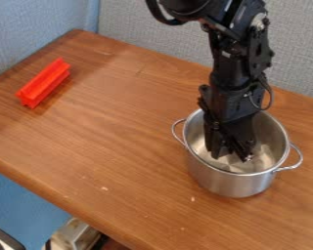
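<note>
A steel pot (227, 181) with two side handles stands on the right part of the wooden table. My black gripper (229, 146) reaches down from above into the pot, its lower end inside the rim. The dark fingers overlap one another in this view, so whether they are open or shut, or hold anything, I cannot tell.
A red block (44, 84) lies at the far left of the table (120, 127). The middle and front of the table are clear. Grey padded walls stand behind, and a blue floor shows at the lower left.
</note>
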